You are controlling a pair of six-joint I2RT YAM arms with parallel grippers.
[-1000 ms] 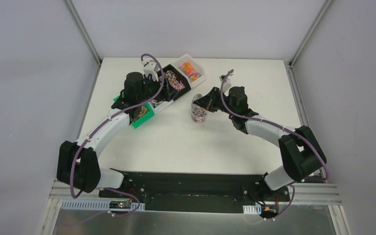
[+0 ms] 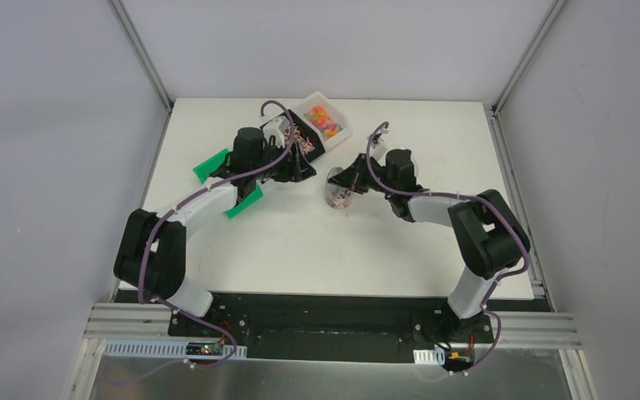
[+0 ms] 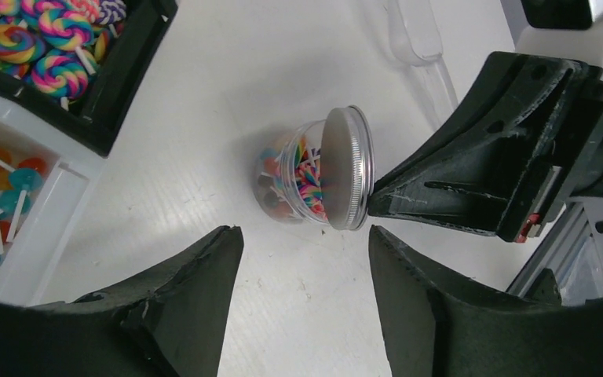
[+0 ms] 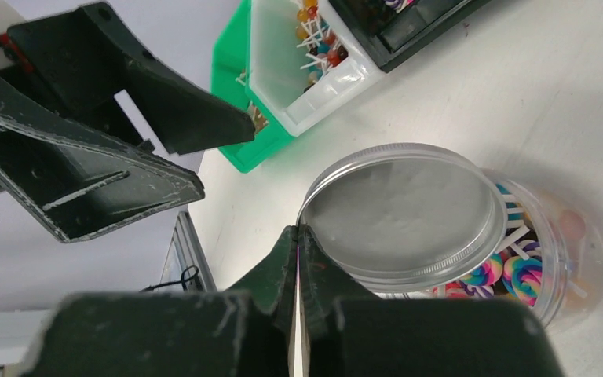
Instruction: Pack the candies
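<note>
A clear jar (image 3: 275, 184) filled with mixed candies stands on the table. Its silver lid is tilted up at the jar's mouth, and the right wrist view shows the lid's inner side (image 4: 404, 216). The tips of my right gripper are shut at the lid's edge and appear to pinch its thin rim. My left gripper is open and empty, its fingers (image 3: 204, 283) apart, to the left of the jar in the top view (image 2: 310, 173). Colourful lollipops (image 3: 63, 47) lie in a black tray (image 3: 118, 94).
A white tray (image 3: 55, 212) of round lollipops adjoins the black one. Beside it sits a green tray (image 4: 255, 157), partly under the left arm in the top view. Another white bin (image 2: 346, 133) with orange candies stands at the back. The table's front is clear.
My left gripper has moved right, away from above the trays and closer to the jar. The right arm has shifted slightly; its gripper remains at the lid.
</note>
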